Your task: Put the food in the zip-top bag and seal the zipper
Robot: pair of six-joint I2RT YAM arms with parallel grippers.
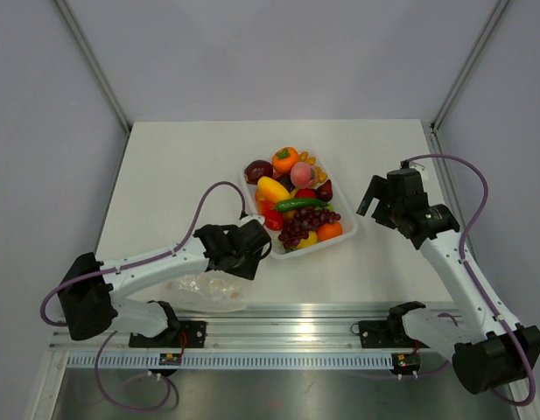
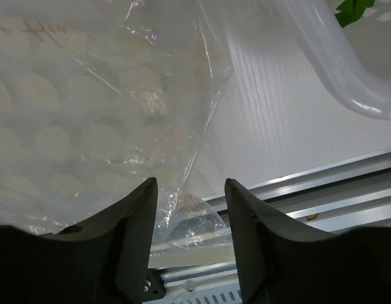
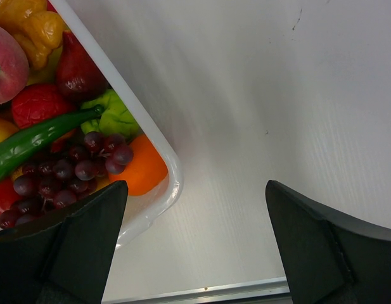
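A clear zip bag (image 1: 199, 293) lies flat at the table's front left; in the left wrist view its creased edge (image 2: 138, 101) fills much of the frame. My left gripper hovers over that edge, part open, with the gap between its fingertips over the plastic. A white basket (image 1: 344, 223) holds toy food: peppers, a peach (image 1: 303, 175), grapes (image 3: 62, 180), an orange (image 3: 144, 170) and more. My right gripper stands open over the table at the basket's right, nothing between its fingers.
The table (image 1: 173, 157) is clear at the back left and at the right of the basket. A metal rail (image 2: 334, 164) runs along the front edge, just beside the bag.
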